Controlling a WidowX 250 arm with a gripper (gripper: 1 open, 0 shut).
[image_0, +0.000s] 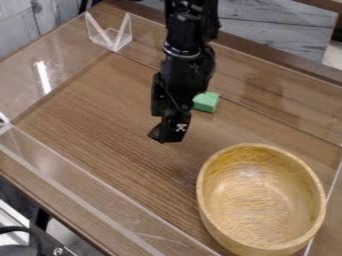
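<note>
My black gripper reaches down from the top centre to low over the middle of the wooden tabletop, its fingers open. A green block lies just behind it to the right, partly hidden by the arm. Whether anything sits between the fingers is hard to see against the dark housing.
A large yellow bowl fills the lower right. A clear plastic holder stands at the back left. The left and centre-front of the table are bare, with edges along the back and lower left.
</note>
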